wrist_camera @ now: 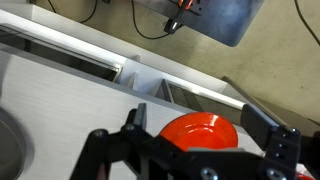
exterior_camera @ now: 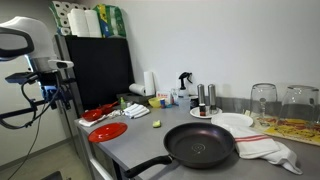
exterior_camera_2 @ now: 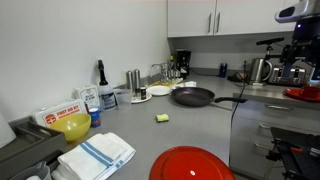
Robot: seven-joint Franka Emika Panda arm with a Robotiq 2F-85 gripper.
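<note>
My gripper stands open in the wrist view, its black fingers wide apart with nothing held between them. Below it, a round red plate or lid [wrist_camera: 203,128] shows partly, its lower side hidden by the gripper. In the first exterior view, the white arm [exterior_camera: 28,52] is at the far left, away from the counter's middle. A red lid-like disc [exterior_camera: 107,132] lies flat at the counter's left end. The dark frying pan [exterior_camera: 198,142] rests at the front, and a small yellow-green item [exterior_camera_2: 162,118] lies on the bare counter.
Along the back stand two silver shakers [exterior_camera: 206,96], a spray bottle [exterior_camera: 186,82] and a white plate [exterior_camera: 233,120]. Upturned glass jars [exterior_camera: 264,100] and a folded towel [exterior_camera: 268,148] occupy the right side. The counter's middle is mostly clear.
</note>
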